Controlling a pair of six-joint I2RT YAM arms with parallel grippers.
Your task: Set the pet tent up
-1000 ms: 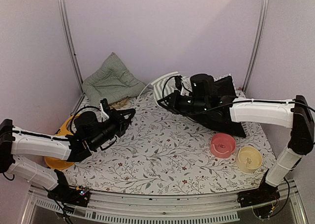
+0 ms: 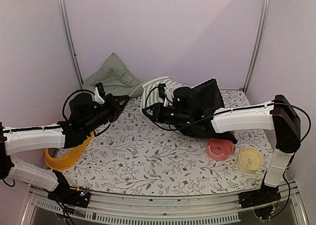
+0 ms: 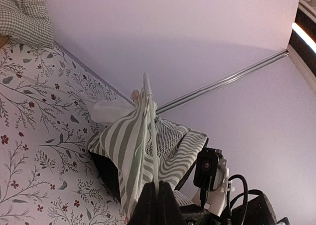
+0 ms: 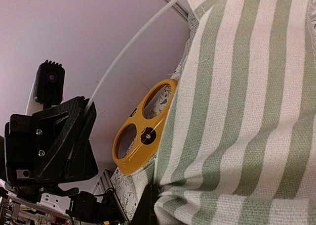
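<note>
In the top view, my left gripper (image 2: pixel 127 99) is left of the tent, shut on the end of a thin white pole. This pole (image 3: pixel 152 136) runs from its fingers (image 3: pixel 148 207) into the tent's striped sleeve in the left wrist view. The tent has green-and-white striped fabric (image 2: pixel 151 90) and a black panel (image 2: pixel 210 95); it looks loose and part folded. At the fabric's near left edge, my right gripper (image 2: pixel 144 111) is shut on it. Bunched striped cloth (image 4: pixel 182 205) shows at its fingertips in the right wrist view. The right arm hides part of the tent.
A checked cushion (image 2: pixel 111 76) leans in the back left corner. The yellow feeder stand (image 2: pixel 69 159) lies partly under the left arm. A pink bowl (image 2: pixel 219 149) and a cream bowl (image 2: pixel 250 159) stand at front right. The middle floor is clear.
My left gripper went left and back. The right gripper moved left, drawing the striped fabric and black panel along.
</note>
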